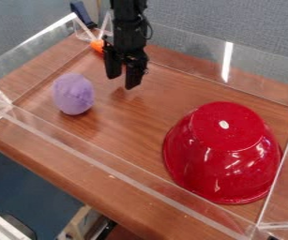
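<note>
My black gripper (124, 67) hangs at the back left over the wooden surface, fingers pointing down; whether it holds anything is hard to see. Just left of it, partly behind it, lies an orange object (98, 45). A purple ball-like object (73, 94) rests at the left, nearer the camera. A large red bowl (221, 150) is upside down on the right.
Clear plastic walls (228, 61) ring the wooden work surface (140, 131). The middle of the surface between the purple object and the red bowl is bare.
</note>
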